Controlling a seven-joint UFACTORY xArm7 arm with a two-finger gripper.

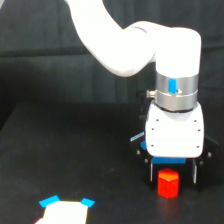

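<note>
A small red-orange block rests on the black surface near the lower right. Just above it in the picture is my gripper, pointing down from the white arm. Its two dark fingers stand wide apart, one on either side of the block as seen from here. Contact with the block does not show, and I cannot tell whether the fingertips are level with it or behind it. Something blue shows under the white hand, partly hidden; whether it is a separate object is unclear.
At the lower left, cut off by the picture's bottom edge, lies a pale item with blue and red pieces at its corners. The black surface between it and the arm is bare. A dark curtain hangs behind.
</note>
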